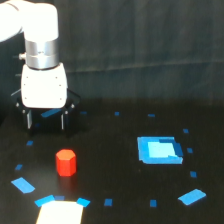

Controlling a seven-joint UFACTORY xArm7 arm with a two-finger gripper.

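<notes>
The white arm's gripper (46,120) is at the upper left of the camera view, pointing down, its two dark fingers apart with nothing between them. A red six-sided block (66,162) rests on the black surface, lower in the picture than the fingertips and slightly to their right. Block and gripper are clear of each other. On the right side lies a blue square frame (146,157) with a pale light-blue patch (161,150) in its middle.
A white object (60,213) is cut off by the bottom edge, below the red block. Flat blue pieces (22,185) and small blue squares mark the black surface. Between the block and the blue frame the surface is mostly clear.
</notes>
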